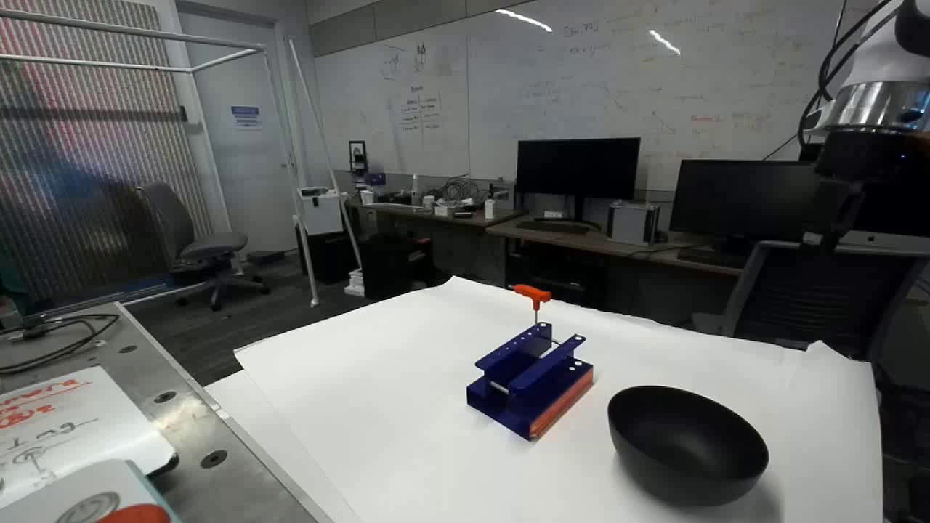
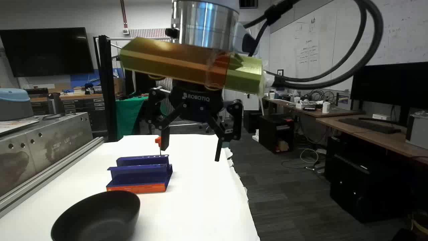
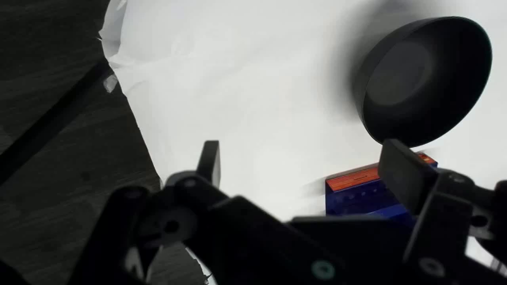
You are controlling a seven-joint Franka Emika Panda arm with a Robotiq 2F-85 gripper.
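My gripper [image 2: 191, 144] hangs above the white-covered table with its fingers wide apart and nothing between them. In the wrist view, the gripper has one finger over bare paper and the other overlapping a blue holder [image 3: 359, 199] in the picture. That holder [image 1: 530, 383], a block with upright rails and an orange side, stands on the table. At its far end an orange-handled hex key [image 1: 533, 295] points upward, shaft down; the wrist view does not show it. A black bowl [image 1: 689, 444] rests beside the holder, empty as far as its inside [image 3: 427, 80] shows.
White paper [image 1: 375, 392] covers the table, with free room left of the holder in the first exterior view. A metal bench [image 2: 44, 140] runs along one side. Past the paper's opposite edge lies open floor [image 2: 281, 192]. Desks and monitors stand farther off.
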